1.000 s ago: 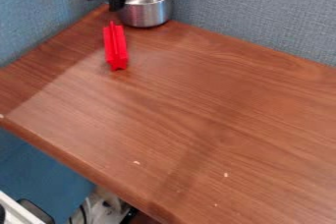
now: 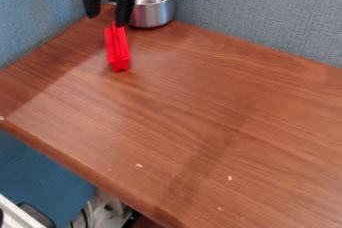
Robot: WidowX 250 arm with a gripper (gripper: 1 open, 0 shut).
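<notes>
My black gripper point(image 2: 107, 8) hangs open at the top left, its fingers over the back corner of the table beside a steel pot point(image 2: 155, 10) with a wire handle. Just below the gripper, a red object point(image 2: 118, 50) with a long ridged shape lies on the wooden table. Nothing shows between the fingers.
The wooden table point(image 2: 214, 122) is bare across its middle and right. Blue-grey padded walls point(image 2: 267, 12) border the back and left. Some cables and white parts sit below the front left edge.
The gripper has shifted slightly over the last second near the pot's left side, sitting a little lower now. The pot and red object have not visibly moved.
</notes>
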